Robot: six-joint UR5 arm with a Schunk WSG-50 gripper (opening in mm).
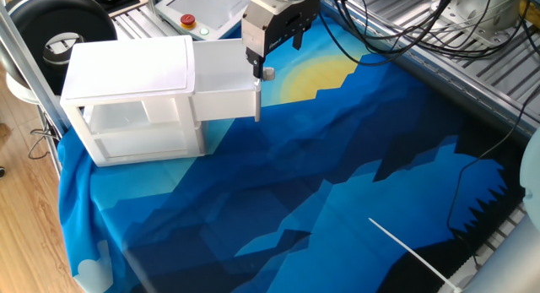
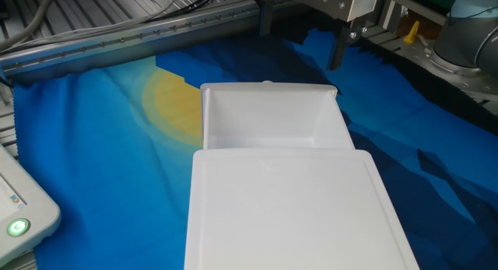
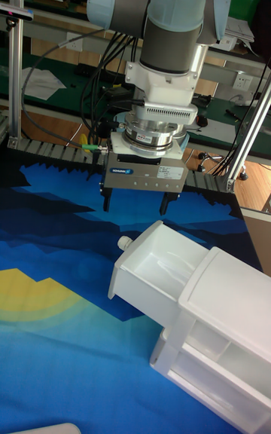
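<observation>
A white plastic drawer cabinet point(image 1: 126, 69) stands on the blue cloth at the upper left of exterior view 1. Its upper drawer point(image 2: 268, 118) is pulled out, and its visible inside is empty. A round knob point(image 3: 125, 242) sticks out from the drawer front. My gripper point(image 1: 277, 55) is open, its two fingers pointing down, wide apart with nothing between them. In exterior view 3 the gripper point(image 3: 135, 205) hangs above and beyond the drawer front. One finger point(image 1: 256, 67) overlaps the drawer's front edge in exterior view 1; no contact can be made out.
The patterned cloth point(image 1: 253, 183) is largely clear, apart from a thin white stick point(image 1: 409, 249) near the lower right. A tablet-like panel with a red button point(image 1: 187, 20) lies behind the cabinet. Black cables point(image 1: 396, 52) hang right of the gripper.
</observation>
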